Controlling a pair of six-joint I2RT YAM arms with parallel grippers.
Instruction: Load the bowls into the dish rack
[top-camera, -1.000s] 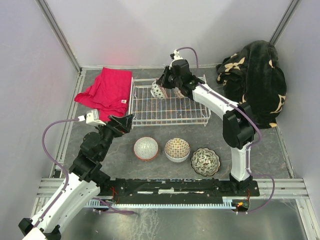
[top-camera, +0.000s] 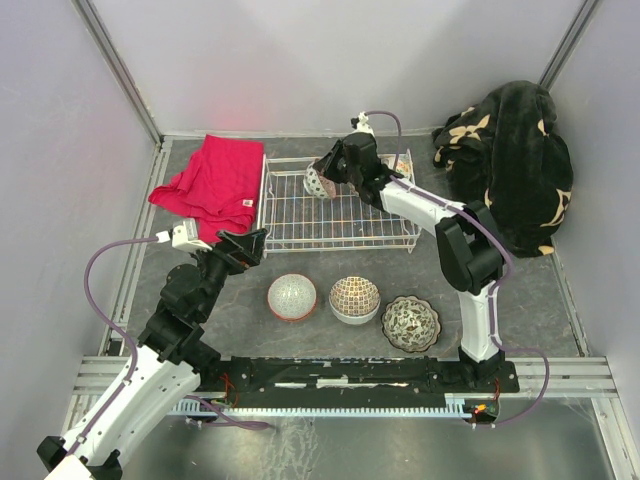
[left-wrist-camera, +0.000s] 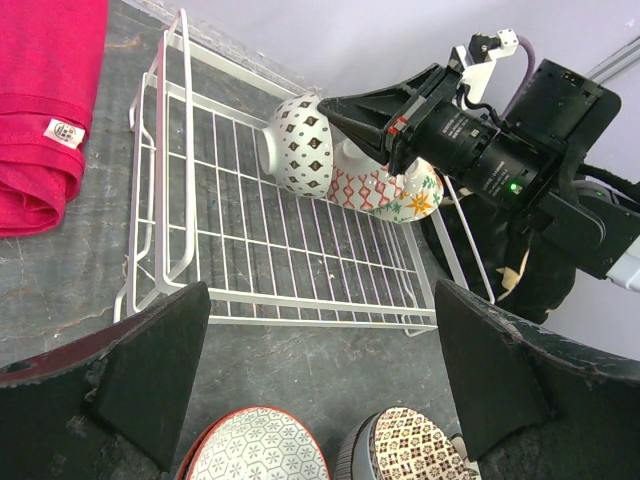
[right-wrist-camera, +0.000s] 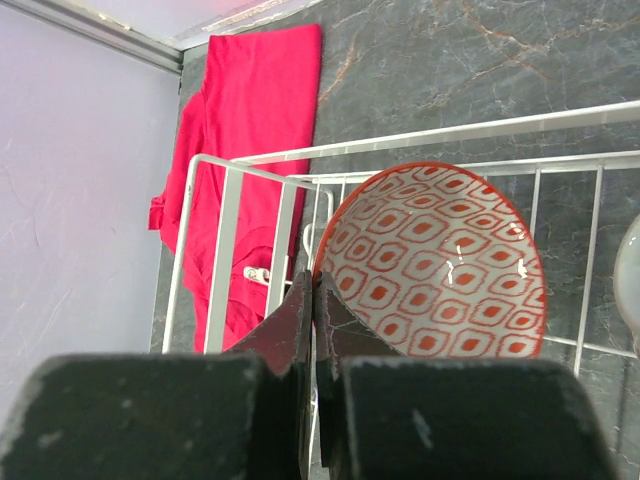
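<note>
The white wire dish rack (top-camera: 295, 240) holds bowls stood on their sides along its back: a dotted bowl with orange-patterned inside (left-wrist-camera: 300, 150), a red-patterned bowl (left-wrist-camera: 360, 185) and a floral bowl (left-wrist-camera: 413, 200). My right gripper is shut at the rim of the orange-patterned bowl (right-wrist-camera: 430, 270); whether the rim is between the fingertips is hard to tell. My left gripper (top-camera: 242, 248) stands open left of the rack's front. In front of the rack sit a red-rimmed bowl (top-camera: 292, 297), a lattice-patterned bowl (top-camera: 354, 300) and a scalloped bowl (top-camera: 410, 324).
A red cloth (top-camera: 210, 180) lies left of the rack. A dark patterned blanket (top-camera: 505, 170) is heaped on the right. Bare grey surface surrounds the front bowls. Walls close in the back and sides.
My right arm has shifted slightly toward the front and right over the rack, with its gripper still at the bowl. The left arm has not moved.
</note>
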